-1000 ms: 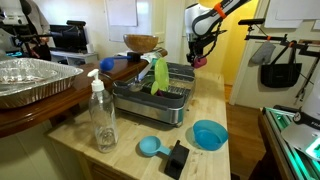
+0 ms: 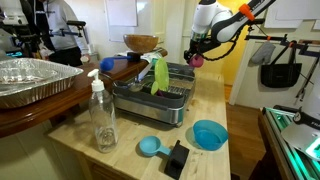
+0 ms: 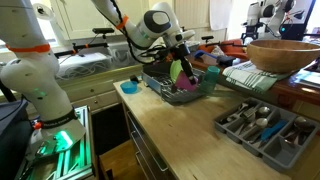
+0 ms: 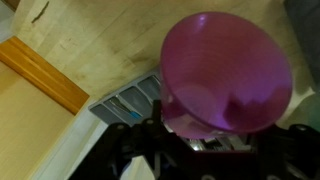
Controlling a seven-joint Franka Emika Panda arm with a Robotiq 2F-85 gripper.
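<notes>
A magenta cup (image 4: 225,70) fills much of the wrist view, and my gripper is shut on it. From the first exterior view, this cup (image 2: 197,61) appears small at the far end of the counter, under the white hand. The second exterior view has the cup (image 3: 186,82) in front of the dish rack (image 3: 160,82), held above the wooden counter (image 3: 165,135). Its mouth faces the wrist camera at a slant. The cup hides most of my fingertips.
Bare counter lies below the cup. A grey cutlery tray (image 3: 265,130) with utensils stands to one side, near a wooden bowl (image 3: 272,53). Blue bowl (image 2: 210,134), blue scoop (image 2: 150,146) and soap bottle (image 2: 102,118) occupy the opposite end.
The white hand has turned and shows broader in the first exterior view. The cup has shifted only slightly leftward there, still in the grip.
</notes>
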